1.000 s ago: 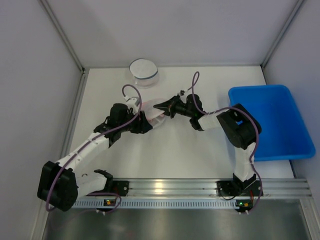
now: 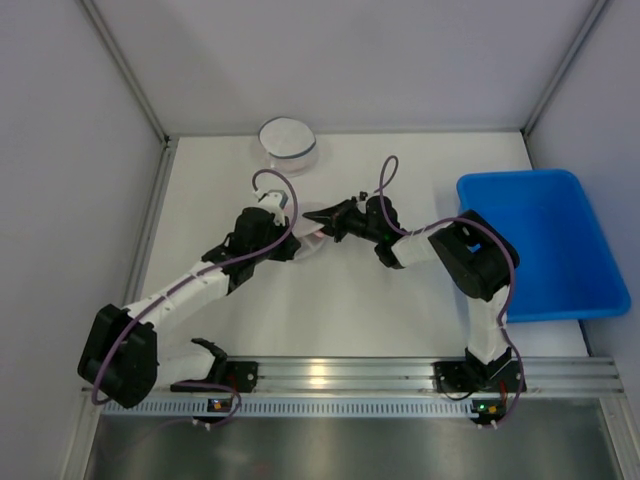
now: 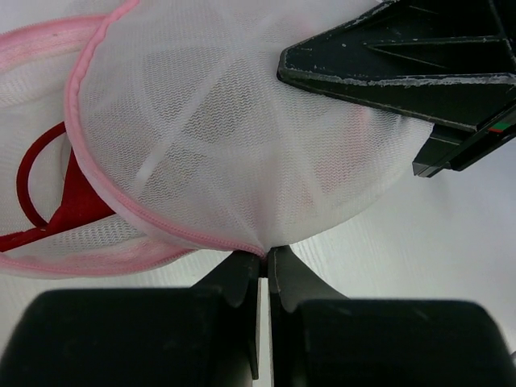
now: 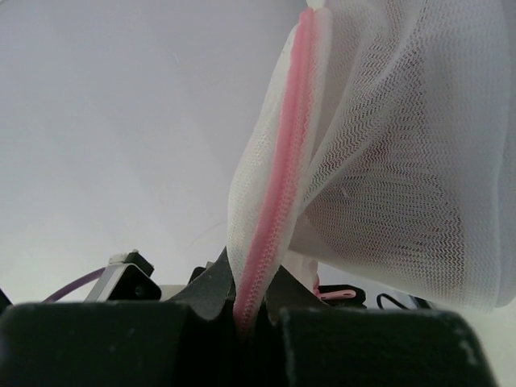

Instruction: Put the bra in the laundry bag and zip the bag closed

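Note:
The white mesh laundry bag [image 3: 201, 129] with pink zipper trim is held between my grippers in the middle of the table. My left gripper is shut on the bag's pink edge, and a red bra [image 3: 79, 197] lies inside the bag beside the curved zip. My right gripper is shut on a white strip of the bag with pink tape, which rises upright from the fingertips in the right wrist view, a mesh fold beside it.
A second white bag with blue trim [image 2: 288, 140] lies at the back. A blue bin [image 2: 540, 245] fills the table's right side. The front of the table is clear.
Both arms have shifted slightly in the top view, the left one a little toward the back and both moving only a small distance, with the bag still between them.

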